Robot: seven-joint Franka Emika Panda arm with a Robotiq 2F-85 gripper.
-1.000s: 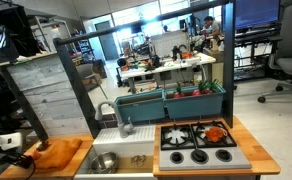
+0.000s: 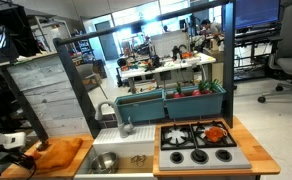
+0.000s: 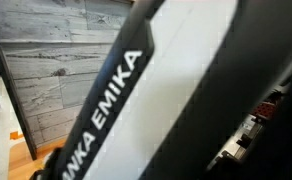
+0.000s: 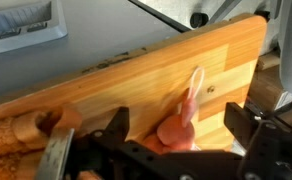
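In the wrist view my gripper stands open above the wooden counter (image 4: 106, 90). A red-orange item with a pale hanging loop (image 4: 176, 130) shows in the gap between its fingers; whether they touch it cannot be told. Orange cloth (image 4: 14, 136) lies bunched at the left of that view, partly hidden by the gripper's dark parts. From exterior view 1, an orange cloth (image 2: 58, 153) rests on the counter left of the sink, with the gripper low beside it at the left edge. The arm (image 3: 151, 100) fills most of exterior view 2 and hides the workspace there.
The sink (image 2: 106, 161) and faucet (image 2: 112, 112) are to the right of the cloth. Farther right is a stove (image 2: 198, 156) with an orange-red item (image 2: 216, 133) on it. Blue bins (image 2: 141, 107) line the back, and a grey wood-look panel (image 2: 48, 90) rises behind the cloth.
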